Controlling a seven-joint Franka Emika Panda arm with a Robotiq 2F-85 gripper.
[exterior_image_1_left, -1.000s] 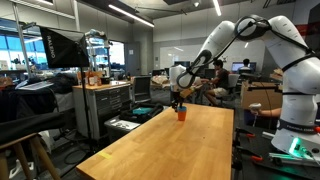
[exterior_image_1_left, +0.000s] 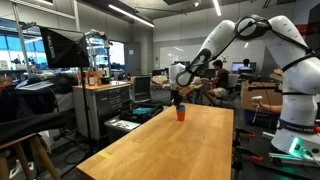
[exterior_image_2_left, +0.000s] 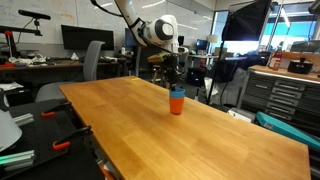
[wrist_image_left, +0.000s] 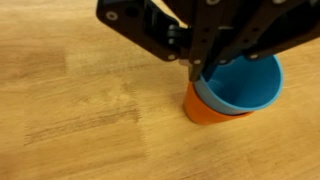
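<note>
A blue cup (wrist_image_left: 240, 84) sits inside an orange cup (wrist_image_left: 204, 111) on the wooden table. Both appear upright, with the blue rim above the orange body, as exterior view 2 shows for the blue cup (exterior_image_2_left: 177, 94) and the orange cup (exterior_image_2_left: 177, 106). My gripper points down at the near edge of the blue cup and is shut on its rim. Dark gripper parts cover some of the cup's opening in the wrist view. From exterior view 1, the orange cup (exterior_image_1_left: 181, 116) stands toward the table's far end, below my gripper.
The wooden table (exterior_image_1_left: 150, 150) is wide and bare around the cups. A person (exterior_image_2_left: 158, 40) sits behind its far edge. Dark clamps (exterior_image_2_left: 50, 146) sit along one side of the table. Drawer cabinets (exterior_image_2_left: 282, 95) stand beyond the other side.
My gripper and the two cups have shifted very slightly left in exterior view 1. The blue cup still sits in the orange one.
</note>
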